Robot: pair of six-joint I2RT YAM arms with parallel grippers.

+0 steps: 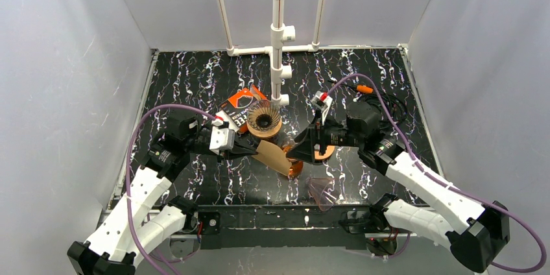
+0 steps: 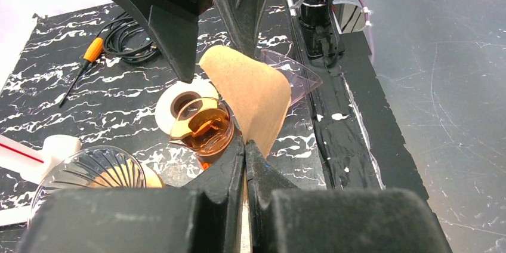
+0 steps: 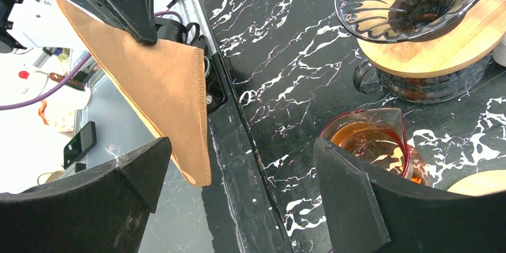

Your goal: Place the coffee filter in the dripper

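Note:
A tan paper coffee filter (image 2: 253, 89) is pinched at one end by my left gripper, which is shut on it. In the right wrist view the filter (image 3: 161, 80) hangs from the left gripper's dark fingertips (image 3: 140, 23), with its crimped edge facing me. My right gripper stands open; the filter's lower corner lies close to its left finger, and whether they touch is unclear. The ribbed glass dripper (image 1: 264, 116), on a wooden collar (image 3: 429, 59), stands behind the grippers, empty inside.
An amber glass vessel (image 3: 373, 139) stands below the grippers. A clear scoop-like piece (image 1: 323, 192) lies near the front edge. Behind the dripper is an orange and black box (image 1: 237, 107), and a coiled black cable (image 1: 392, 107) lies at the back right.

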